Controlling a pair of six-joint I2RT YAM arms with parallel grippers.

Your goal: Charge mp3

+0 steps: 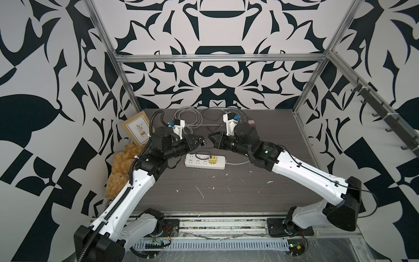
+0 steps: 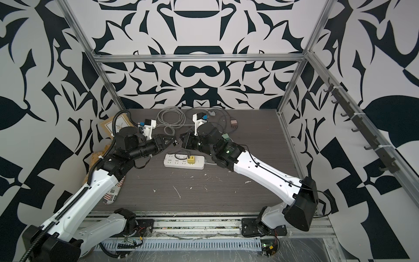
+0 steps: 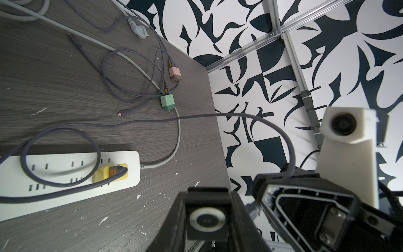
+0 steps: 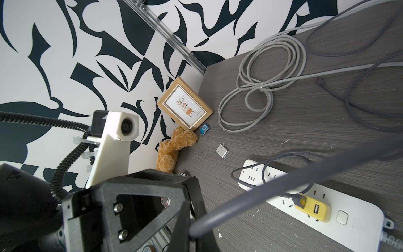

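A dark, square mp3 player (image 3: 207,235) with a pale round control ring is held at the bottom of the left wrist view; my left gripper (image 1: 202,141) is shut on it. Facing it across a small gap, my right gripper (image 1: 212,138) is shut on a grey charging cable (image 4: 293,180) near its end. The cable's plug (image 3: 254,208) pokes out below the right fingers in the left wrist view. From there the cable arcs back over the table toward the white power strip (image 3: 134,168), where a yellow adapter (image 3: 121,171) sits in a socket with a cable in it.
Pink (image 3: 175,73) and green (image 3: 167,101) adapters and loose cables lie behind the strip. A blue player (image 4: 204,128), a silver player (image 4: 222,150), a picture frame (image 4: 168,105) and a plush toy (image 4: 168,155) are at the left. The front table is clear.
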